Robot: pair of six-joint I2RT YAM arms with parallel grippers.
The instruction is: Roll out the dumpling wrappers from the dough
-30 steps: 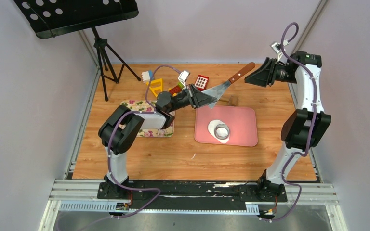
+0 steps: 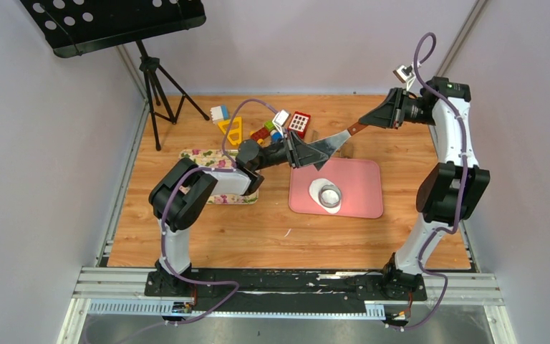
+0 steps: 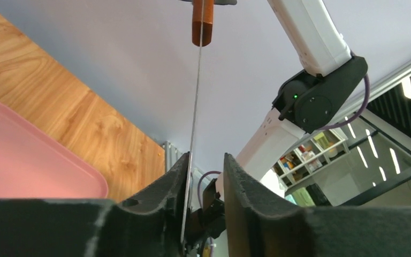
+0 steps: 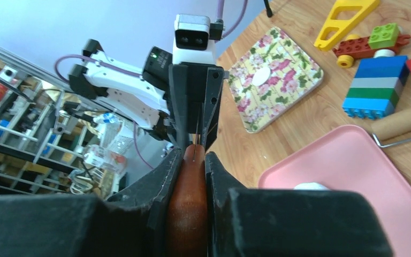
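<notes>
A scraper hangs above the table, its wooden handle (image 2: 357, 127) held by my right gripper (image 2: 364, 123), which is shut on it. Its metal blade (image 2: 335, 142) reaches to my left gripper (image 2: 322, 159). In the left wrist view the blade (image 3: 195, 115) appears edge-on along the left finger, with a gap to the other finger (image 3: 233, 182), so the left fingers stand part open. Flattened white dough (image 2: 316, 188) lies on the pink board (image 2: 369, 203), and a round metal cup or ring (image 2: 330, 196) sits on it.
A floral board (image 4: 294, 80) lies to the left, partly under my left arm. Toy blocks (image 4: 377, 85) and a wooden-handled tool (image 4: 404, 119) lie behind the pink board. The front of the table is clear.
My right gripper has moved slightly left and closed on the scraper's handle. The scraper has tipped, its handle end lower in the top view. The left gripper has shifted a little and its fingers have parted.
</notes>
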